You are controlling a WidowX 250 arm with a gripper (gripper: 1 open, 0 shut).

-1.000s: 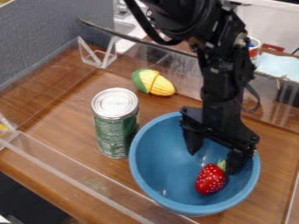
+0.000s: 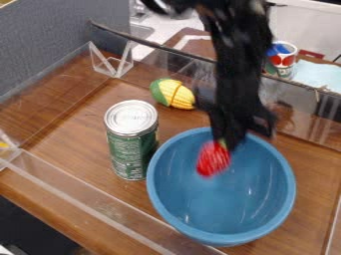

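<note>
My black gripper (image 2: 233, 129) is motion-blurred above the blue bowl (image 2: 220, 204). A red strawberry (image 2: 213, 158) is at its fingertips, raised toward the bowl's back part, also blurred. Whether the fingers are closed on it is hard to make out, though it moves with them. The bowl stands at the right of the wooden floor of the enclosure.
A green-labelled can (image 2: 131, 147) stands left of the bowl. A yellow corn toy (image 2: 172, 94) lies behind it. Clear low walls edge the area; beyond the back one are a red-white can (image 2: 280, 58) and a light cloth (image 2: 317, 78). The left floor is clear.
The gripper has risen and shifted slightly left, and the strawberry has moved up with it from the bottom of the bowl.
</note>
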